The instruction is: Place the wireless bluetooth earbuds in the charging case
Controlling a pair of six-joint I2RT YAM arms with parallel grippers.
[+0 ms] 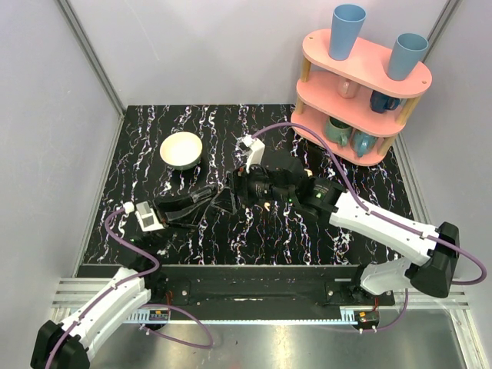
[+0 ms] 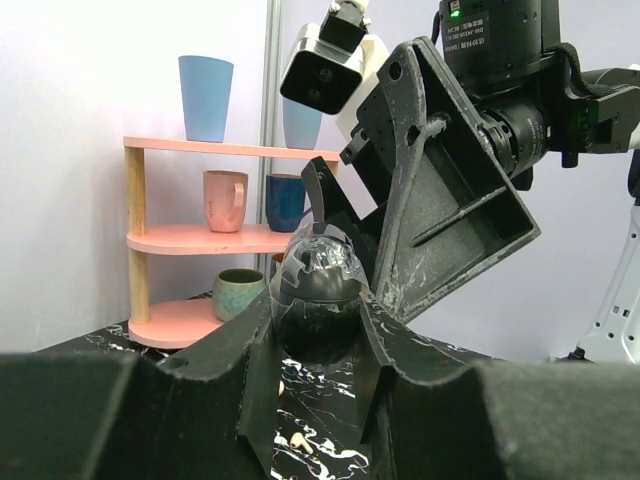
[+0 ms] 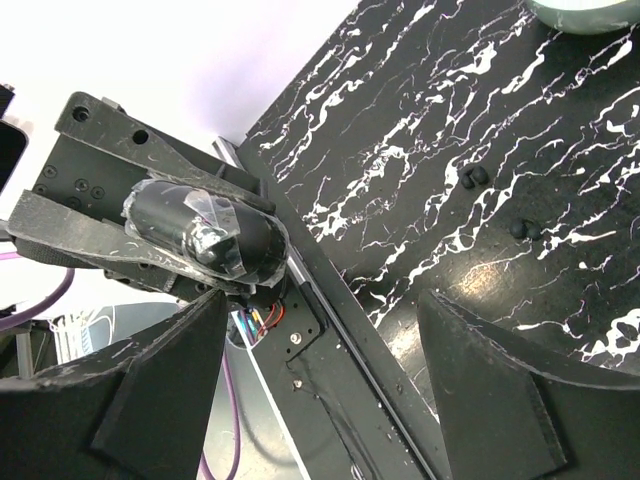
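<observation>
In the left wrist view, a dark rounded charging case [image 2: 318, 285], patched with clear tape, is held above the table by my left gripper, which is shut on it. The same case [image 3: 170, 215] shows at the left of the right wrist view. My right gripper is open, with nothing between its fingers, close to the case and facing it. Small dark pieces [image 3: 473, 177] and another dark cluster [image 3: 525, 229] lie on the table; they may be earbuds, but I cannot tell. Small pale pieces [image 2: 300, 440] also lie there.
A pale bowl [image 1: 181, 151] stands at the back left. At the back right is a pink shelf [image 1: 315, 87] with cups and mugs. Both grippers nearly meet over the middle of the marbled table [image 1: 238, 131], so room between them is tight.
</observation>
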